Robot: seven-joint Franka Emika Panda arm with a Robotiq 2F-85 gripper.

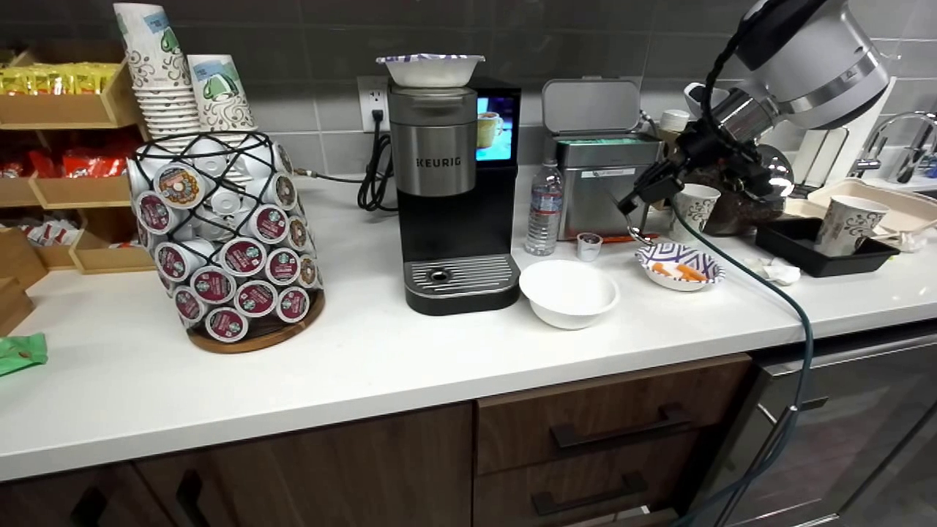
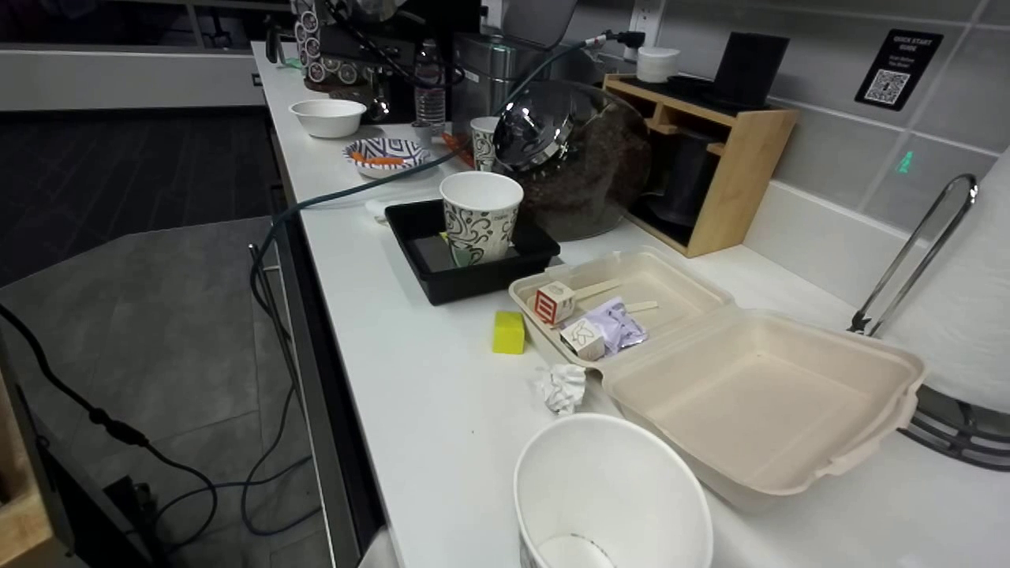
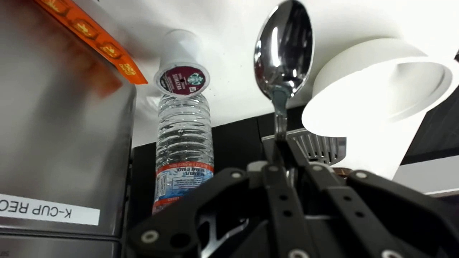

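A shiny metal spoon point(image 3: 284, 49) sticks out from my gripper, which is shut on its handle. Seen from the front, the gripper point(image 1: 646, 195) hangs above the counter before the metal bin, and the spoon's bowl point(image 1: 643, 236) points downward. That places the spoon just above and left of the patterned bowl point(image 1: 676, 279), which has orange pieces in it. Left of the patterned bowl stands an empty white bowl point(image 1: 569, 303); in the wrist view the white bowl point(image 3: 340, 94) is right of the spoon.
A coffee pod point(image 1: 588, 247) and a water bottle point(image 1: 544, 211) stand between the coffee maker point(image 1: 452, 290) and the metal bin point(image 1: 602, 197). A paper cup point(image 1: 694, 211) is close behind the patterned bowl. The front counter strip is clear; a hose point(image 1: 790, 303) hangs over its edge.
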